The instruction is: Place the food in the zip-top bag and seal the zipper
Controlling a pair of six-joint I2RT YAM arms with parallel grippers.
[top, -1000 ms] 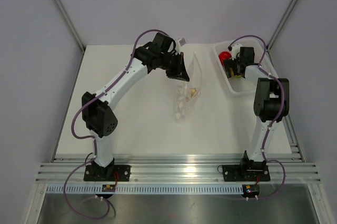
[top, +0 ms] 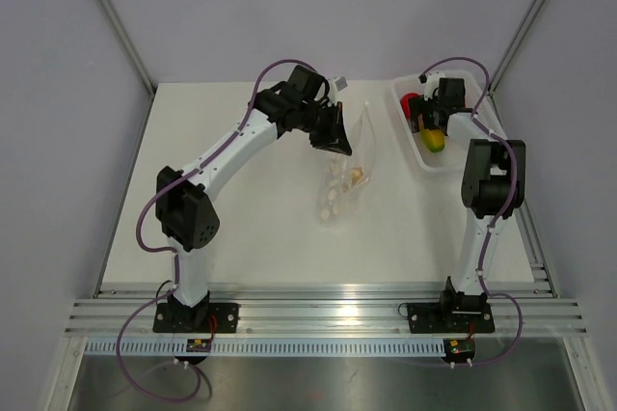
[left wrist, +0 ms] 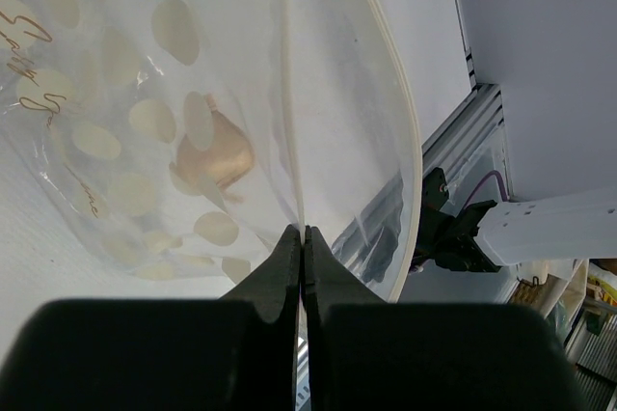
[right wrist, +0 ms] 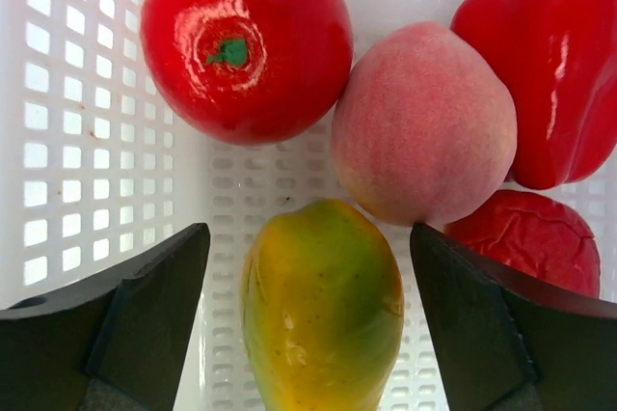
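In the left wrist view a clear zip top bag [left wrist: 120,54], printed with pale dots, hangs with its mouth spread. My left gripper is shut on the bag's edge. Through the film shows an orange-tan food piece [left wrist: 227,152], partly behind the dots. Over the white basket my right gripper is open. A yellow-green mango [right wrist: 323,310] lies lengthwise in the gap between its fingers, and a strip of basket floor shows at either side. Beyond it sit a tomato [right wrist: 246,44], a peach [right wrist: 424,122], a red pepper [right wrist: 545,68] and a wrinkled red fruit [right wrist: 530,237].
The white perforated basket [top: 411,146] stands at the back right, its wall close to the left of the mango. Bare table [top: 415,228] stretches in front of it, and the left of the table is clear too.
The left gripper has shifted slightly rightward with the bag.
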